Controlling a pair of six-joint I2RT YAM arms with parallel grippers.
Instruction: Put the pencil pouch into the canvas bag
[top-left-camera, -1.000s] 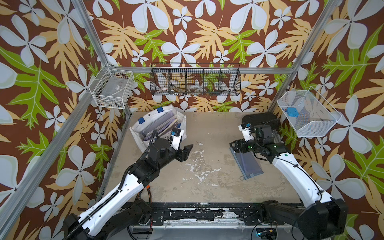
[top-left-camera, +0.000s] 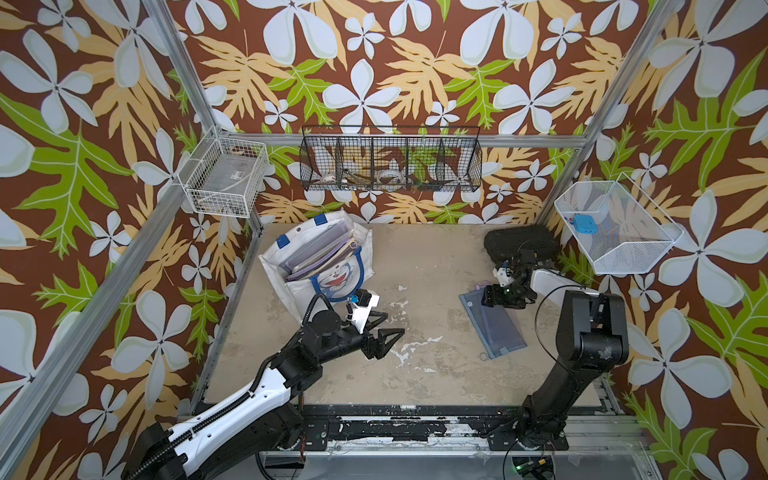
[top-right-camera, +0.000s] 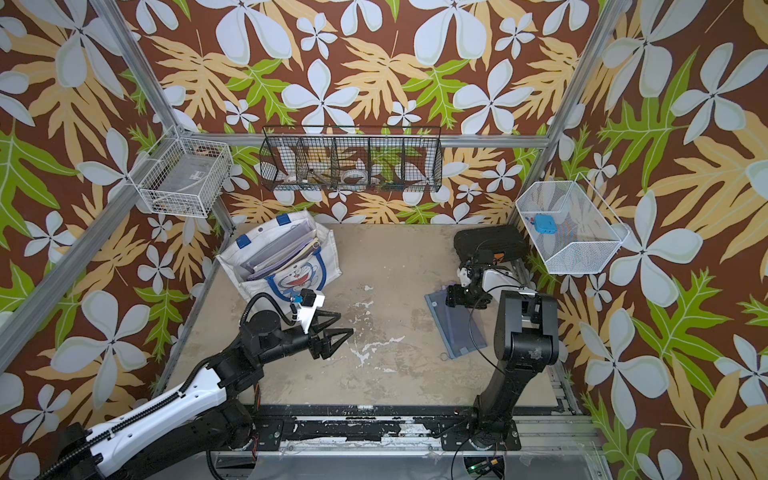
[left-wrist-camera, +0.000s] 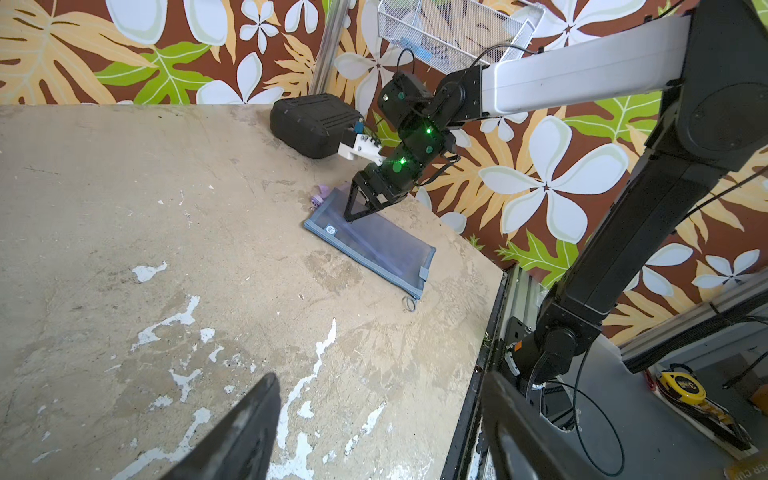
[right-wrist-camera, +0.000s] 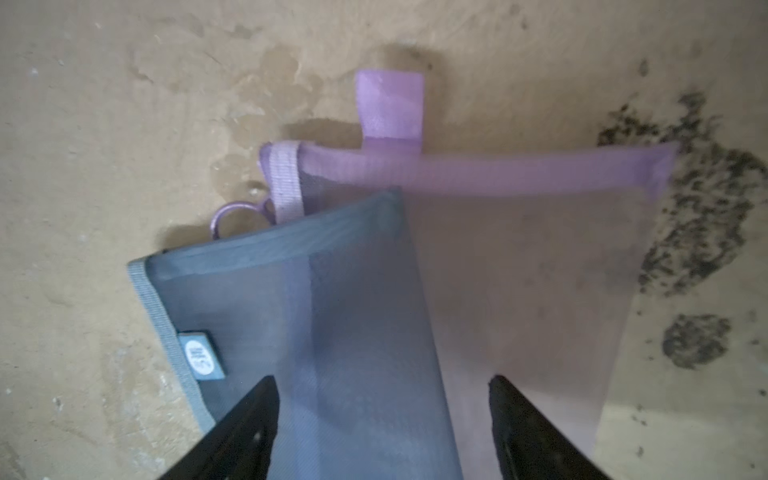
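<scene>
A blue-grey mesh pencil pouch lies flat at the right of the table. Beneath or beside it shows a lilac mesh pouch; the right wrist view shows the blue one overlapping it. My right gripper hovers over the two with its fingers apart, nothing seen held between them. The white canvas bag with blue handles stands at the back left, its top open and flat items inside. In front of the bag, my left gripper is open and empty over bare table.
A black case sits at the back right, close behind the right gripper. Wire baskets hang around: a white one left, a black one at the back, a white mesh one right. The table's middle is clear.
My right arm has swung to a steeper pose, its gripper now lower over the pouches. The left gripper has shifted slightly right and towards the front, with its fingers wider apart.
</scene>
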